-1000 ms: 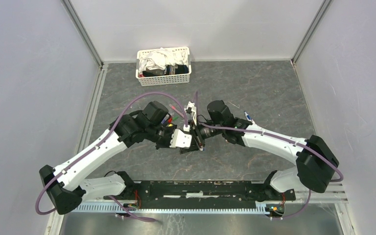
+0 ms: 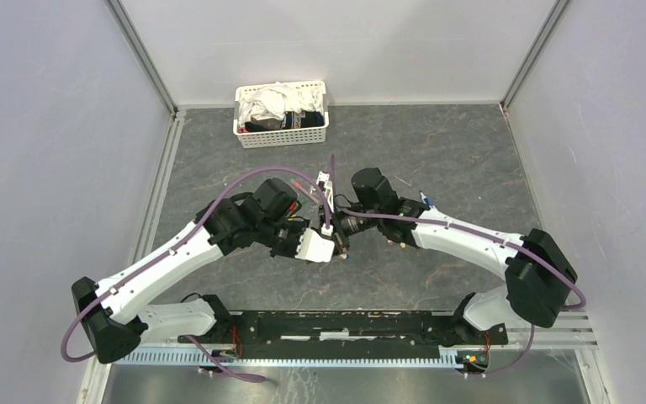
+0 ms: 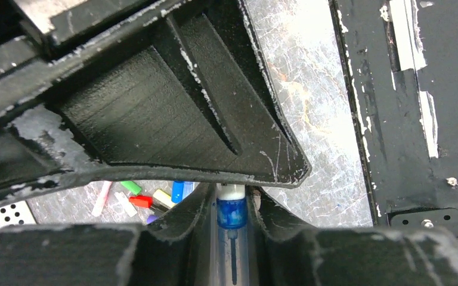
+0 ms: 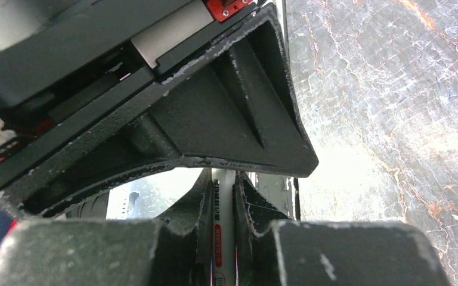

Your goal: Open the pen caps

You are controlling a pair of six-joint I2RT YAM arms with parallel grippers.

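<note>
In the left wrist view a marker pen (image 3: 231, 215) with a blue collar, a white part and a clear barrel stands between the fingers of my left gripper, which press on it from both sides. The right wrist view shows a white printed pen body (image 4: 224, 238) between the close-set fingers of my right gripper. Both views show one pen. A black finger of the other gripper fills much of each wrist view and hides the pen's upper part. From above, both grippers meet near the table's middle and cover the pen.
Several loose pens and caps, among them a red one (image 3: 141, 201) and a green one (image 3: 131, 187), lie beside the grippers. A blue and white pen (image 2: 426, 199) lies to the right. A white basket (image 2: 283, 139) with cloth stands at the back.
The left gripper has moved slightly right and down in the top view. The right arm has shifted a little left and up. Their ends stay close together.
</note>
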